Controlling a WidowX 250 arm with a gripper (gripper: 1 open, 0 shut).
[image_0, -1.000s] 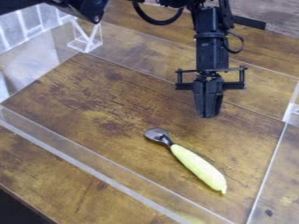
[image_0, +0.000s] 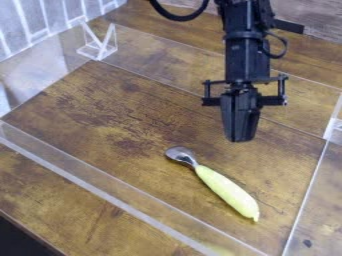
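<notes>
A pale yellow-handled tool (image_0: 227, 190) with a short metal head lies diagonally on the wooden surface in the lower middle, its head toward the upper left. My black gripper (image_0: 242, 128) hangs above and behind it, at the upper right, apart from it. Its fingers are together, and I see nothing between them.
Clear plastic walls border the wooden work area (image_0: 107, 120) on several sides. A white brick-patterned wall (image_0: 20, 20) and a small clear bracket (image_0: 99, 42) stand at the upper left. Most of the floor around the tool is clear.
My gripper is now slightly closer to the camera than about a second ago. The yellow-handled tool has not moved.
</notes>
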